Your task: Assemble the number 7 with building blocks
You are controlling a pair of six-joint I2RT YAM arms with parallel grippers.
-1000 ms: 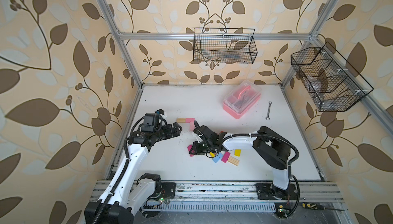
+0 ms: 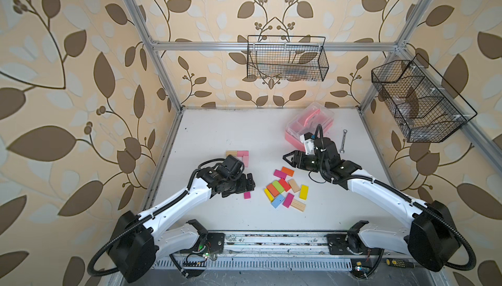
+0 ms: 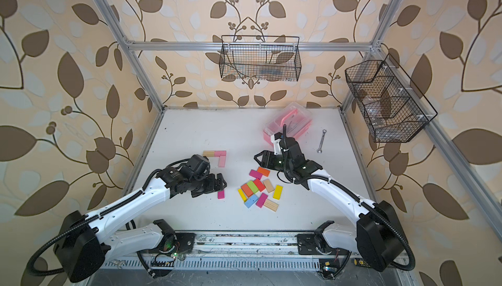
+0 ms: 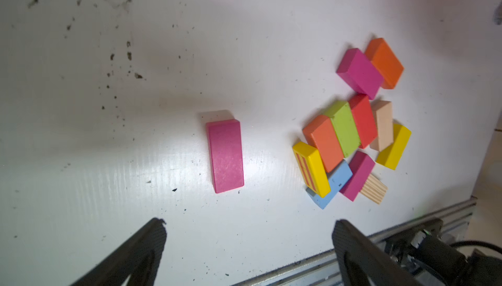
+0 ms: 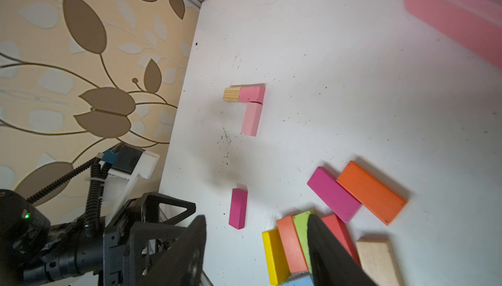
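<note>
Toward the back left, a striped wooden block [image 5: 231, 94], a pink block [image 5: 251, 94] and a lighter pink block [image 5: 251, 117] form a 7-like corner. A lone magenta block [image 4: 225, 155] lies below my left gripper, which is open and empty. My right gripper is raised, open and empty, above the loose pile: orange block [image 5: 372, 192], magenta block [image 5: 334, 194], green block [image 4: 341, 129], red block [image 4: 362, 118], several yellow, blue, beige and other blocks.
A pink lidded box [image 3: 287, 121] and a wrench [image 3: 322, 140] lie at the back right. Wire baskets [image 2: 287, 58] hang on the frame. The back left and middle of the table are mostly clear.
My left gripper has moved forward and right, over toward the lone magenta block. My right gripper has risen and moved back and right, away from that block and the pile.
</note>
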